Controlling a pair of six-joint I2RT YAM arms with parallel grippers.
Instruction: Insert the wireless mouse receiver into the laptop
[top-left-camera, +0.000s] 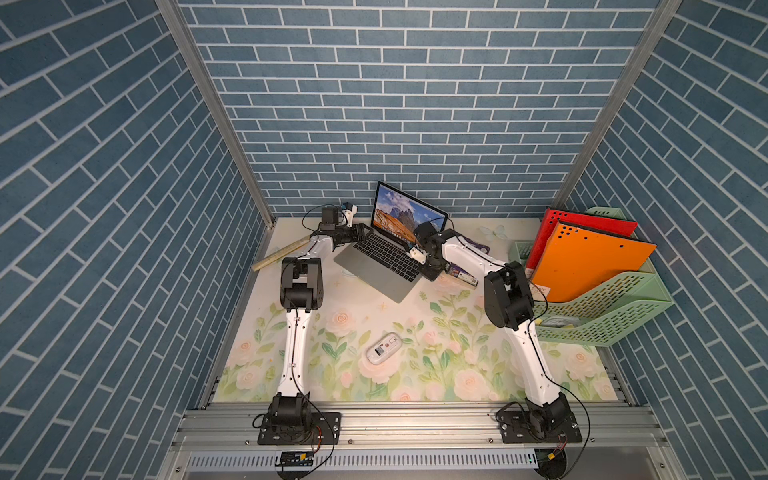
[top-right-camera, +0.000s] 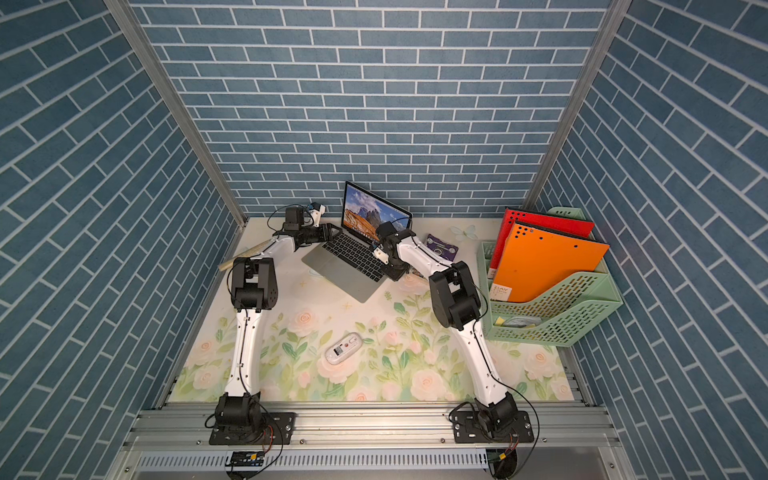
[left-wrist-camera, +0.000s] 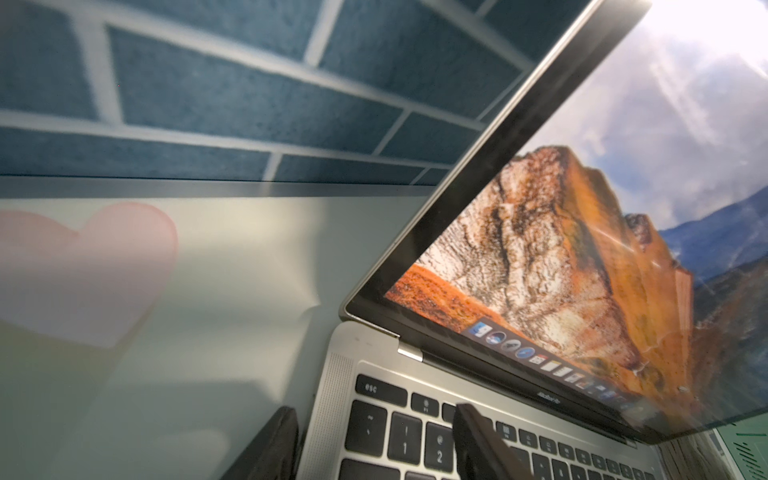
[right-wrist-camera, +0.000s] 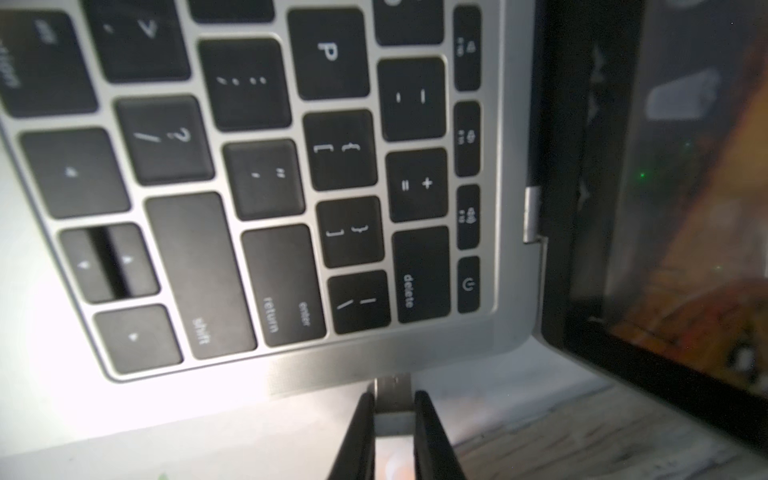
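Observation:
The open laptop (top-left-camera: 376, 272) stands at the table's back centre, screen lit. My left gripper is at the laptop's left side, its fingers apart with the laptop's edge and keys seen between them. My right gripper is shut on the small silver receiver (right-wrist-camera: 393, 396), which meets the laptop's side edge near the delete key; whether it is in a port cannot be seen. The white wireless mouse (top-left-camera: 384, 348) lies on the table in front of the laptop.
A green file rack (top-left-camera: 608, 320) with red and orange folders fills the right side. A wooden stick (top-left-camera: 268, 259) lies at the left, and dark items (top-right-camera: 440, 246) lie right of the laptop. The front middle around the mouse is clear.

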